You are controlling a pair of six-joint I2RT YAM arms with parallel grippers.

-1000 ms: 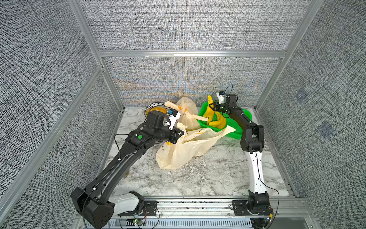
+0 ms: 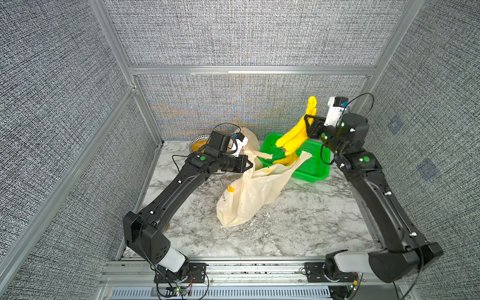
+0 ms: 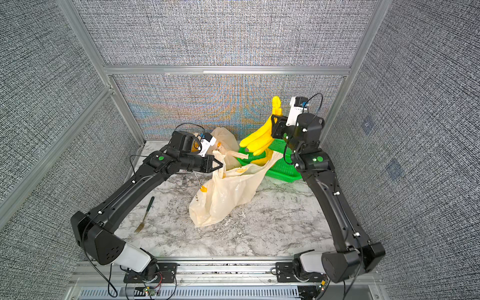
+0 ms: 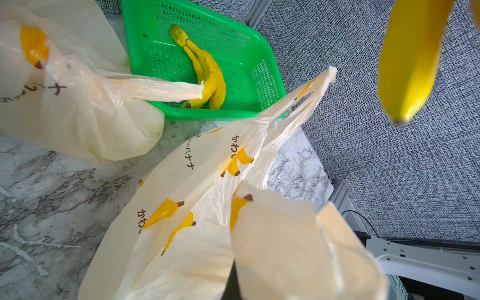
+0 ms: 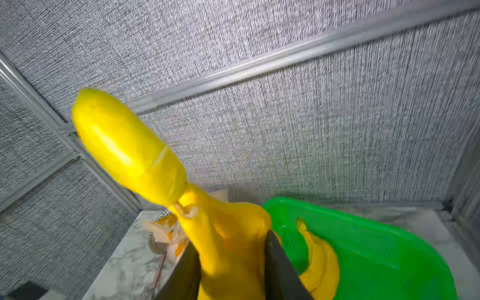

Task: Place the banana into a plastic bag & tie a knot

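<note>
A bunch of bananas (image 2: 295,135) hangs in the air above the green basket (image 2: 315,170), gripped by my right gripper (image 2: 308,125); in the right wrist view the yellow bunch (image 5: 230,240) fills the space between the fingers. My left gripper (image 2: 247,165) is shut on the rim of a cream plastic bag (image 2: 255,195) with banana prints, lifting its mouth above the table. More bananas (image 4: 210,80) lie in the basket.
A second cream bag (image 3: 225,137) stands at the back, beside a patterned bowl with yellow contents (image 2: 197,145). A fork (image 3: 145,215) lies at the left. The front of the marble table is mostly clear.
My right gripper has lifted the banana bunch up out of the basket, toward the front. My left gripper has moved right and toward the back, pulling the bag's edge along.
</note>
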